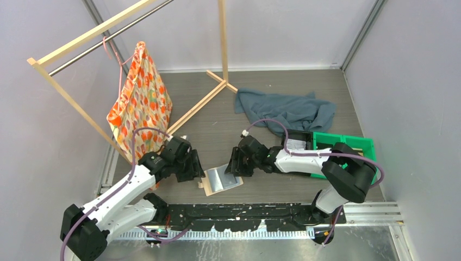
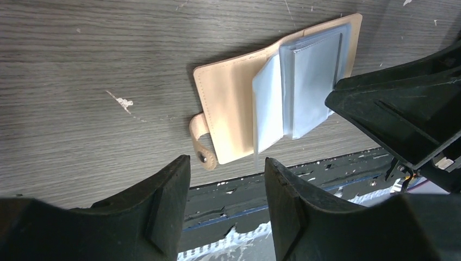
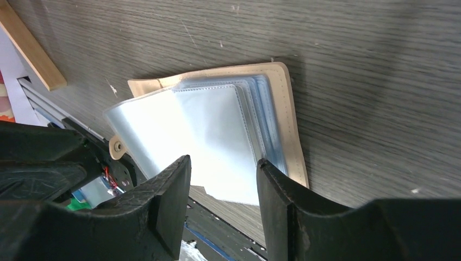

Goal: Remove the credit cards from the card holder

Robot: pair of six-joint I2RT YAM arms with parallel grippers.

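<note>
The tan card holder (image 1: 235, 184) lies open on the table, with clear plastic sleeves (image 2: 310, 76) and a small strap with a snap (image 2: 206, 159). No card is clearly distinguishable in the sleeves. My left gripper is open at the holder's left, nothing between its fingers. My right gripper is part open over the sleeves, its right fingertip at the stitched edge of the sleeve stack; whether anything is between the fingers is hard to tell.
An orange patterned bag (image 1: 138, 103) hangs on a wooden frame at left. A blue-grey cloth (image 1: 285, 109) and green bins (image 1: 364, 144) are at the back right. The middle table behind the holder is clear.
</note>
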